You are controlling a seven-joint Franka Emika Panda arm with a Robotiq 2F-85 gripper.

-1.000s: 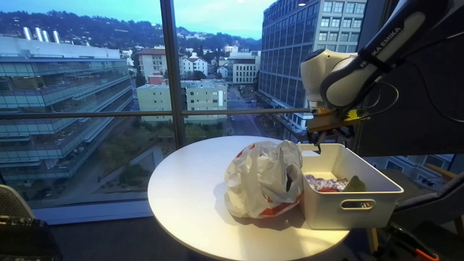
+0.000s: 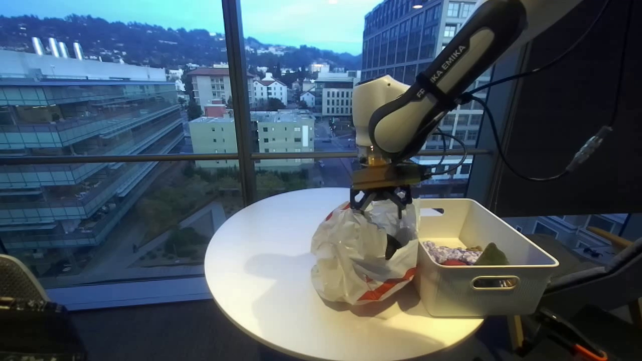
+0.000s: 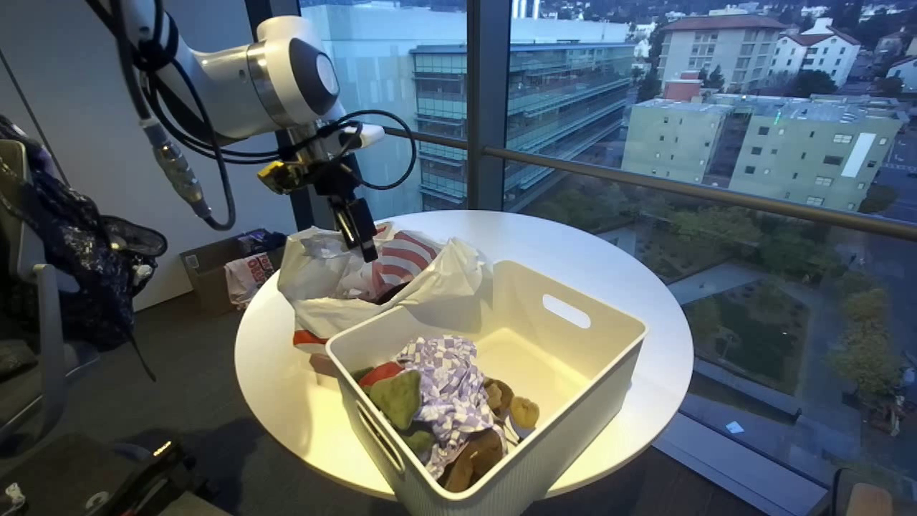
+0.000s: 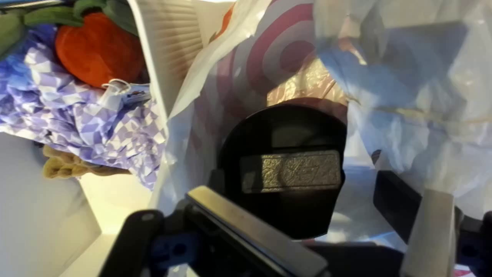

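Note:
On the round table a crumpled white plastic bag (image 2: 346, 252) with red marks lies with its mouth facing up and toward the bin. My gripper (image 2: 382, 211) is open at the bag's mouth, its fingers pointing down. In the wrist view a black object (image 4: 286, 217) with a textured rectangular patch shows inside the bag, below and between my spread fingers; nothing is held. Against the bag stands a white bin (image 3: 593, 391) holding a purple-and-white checked cloth (image 3: 443, 378), a green soft item (image 3: 395, 400), a red item (image 4: 99, 50) and brown soft pieces (image 3: 477, 456).
The white table (image 2: 259, 240) is bare on the side of the bag away from the bin. The bin's high walls rise right beside the bag. Windows stand behind the table, and a chair (image 2: 24, 283) is off to one side.
The arm has moved left in exterior view 1, from above the bin's back edge to the bag's mouth. The bin has stayed where it was.

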